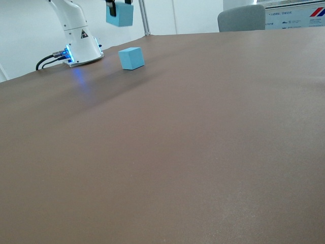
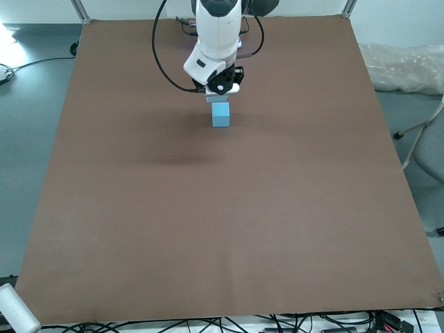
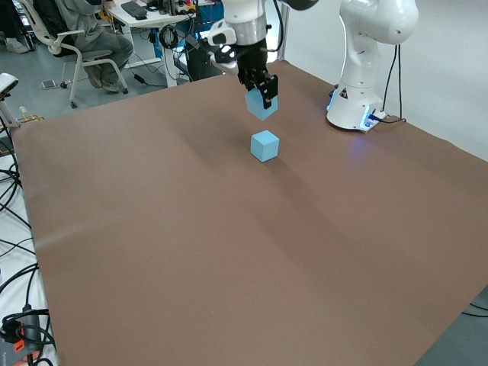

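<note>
A light blue cube [image 2: 220, 115] rests on the brown table, also visible in the top view [image 1: 131, 58] and the right view [image 3: 264, 146]. Above it my gripper [image 3: 261, 101] is shut on a second light blue cube [image 1: 120, 15], which hangs in the air higher than the resting one. In the left view the held cube [image 2: 216, 98] is mostly hidden behind my wrist, just beyond the resting cube.
The brown table [image 2: 229, 222] is otherwise bare, with wide free room toward the left view's camera. A white arm base [image 3: 352, 107] stands at the far edge. Cables run along the near edge; a chair [image 2: 433, 146] stands beside the table.
</note>
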